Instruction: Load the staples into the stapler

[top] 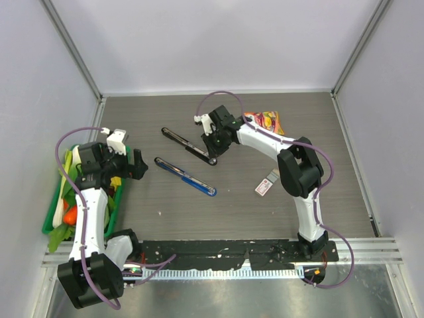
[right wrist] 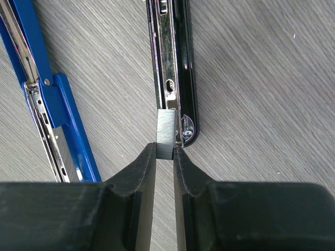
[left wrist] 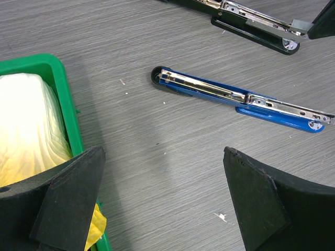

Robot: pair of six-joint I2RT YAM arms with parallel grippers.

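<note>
An opened black stapler lies on the table at the upper middle, with the open blue stapler below it. My right gripper is shut on a silver strip of staples, held over the end of the black stapler's metal channel; whether the strip rests in the channel I cannot tell. My left gripper stands open above the table at the left, empty, beside the green basket.
A green basket of vegetables sits at the left. A staple box lies at the right, and an orange packet behind the right arm. The front middle of the table is clear.
</note>
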